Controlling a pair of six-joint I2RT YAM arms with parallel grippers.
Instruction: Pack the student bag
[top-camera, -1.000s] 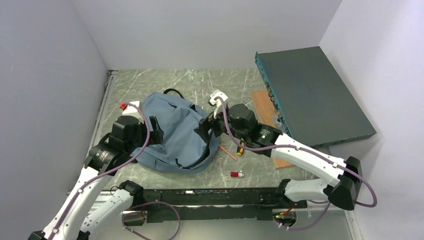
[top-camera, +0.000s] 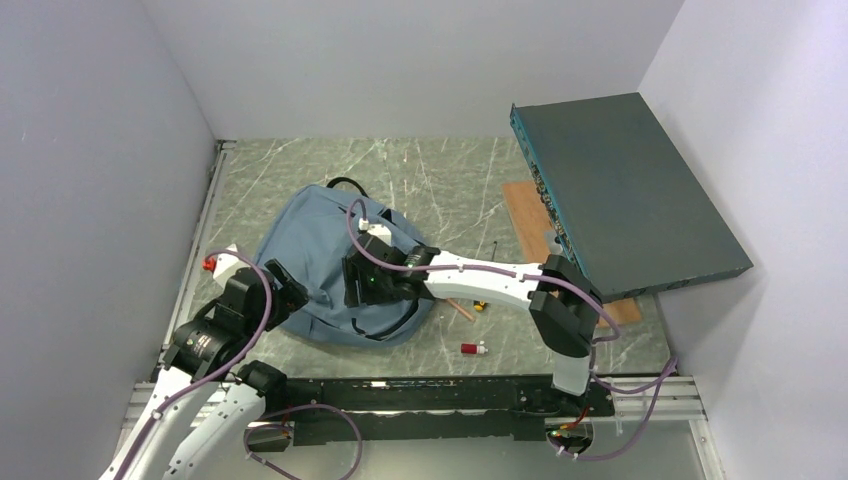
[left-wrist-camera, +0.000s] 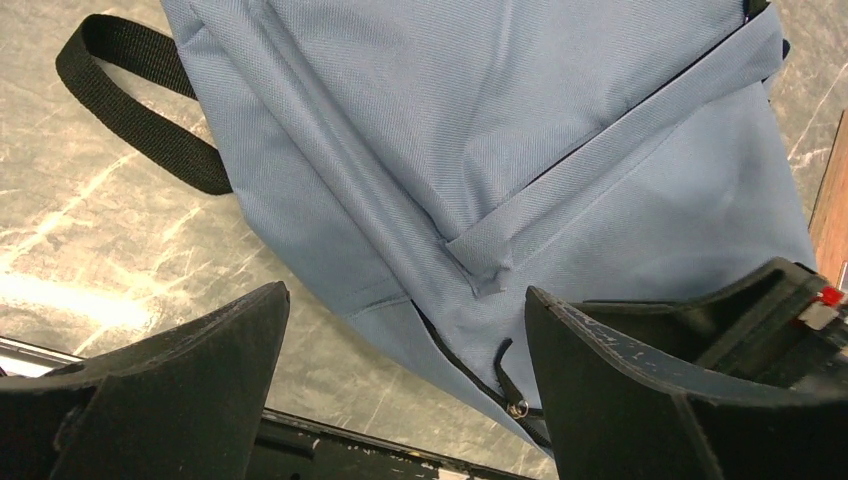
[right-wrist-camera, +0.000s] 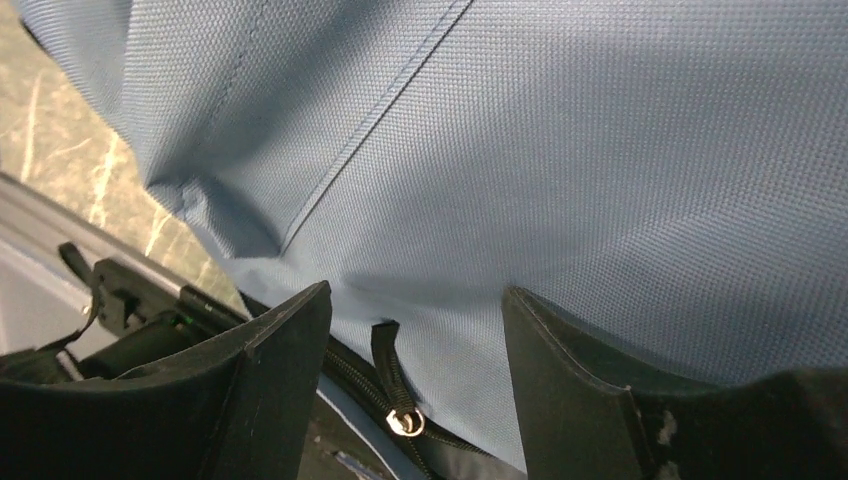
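A blue-grey bag (top-camera: 315, 235) lies flat on the marbled table, its black handle loop (top-camera: 346, 183) at the far side. Along its near edge runs a black zipper, whose pull tab (right-wrist-camera: 390, 365) shows between my right fingers in the right wrist view. My right gripper (top-camera: 352, 284) hovers over the bag's near part, its fingers apart and nothing held between them. Over the bag's left edge my left gripper (top-camera: 296, 284) stands open and empty; in the left wrist view the zipper pull (left-wrist-camera: 513, 385) appears beside its right finger. The bag's inside is hidden.
Right of the bag lie a small red bottle (top-camera: 472, 349), an orange stick (top-camera: 460, 309) and a yellow-black tool (top-camera: 481, 305). Farther right, a dark slab (top-camera: 630, 185) overhangs a wooden board (top-camera: 522, 215). Table behind the bag is clear.
My right gripper has swung left from the bag's right edge to over its near middle. The left gripper has shifted a little to the left. The bag has stayed in place.
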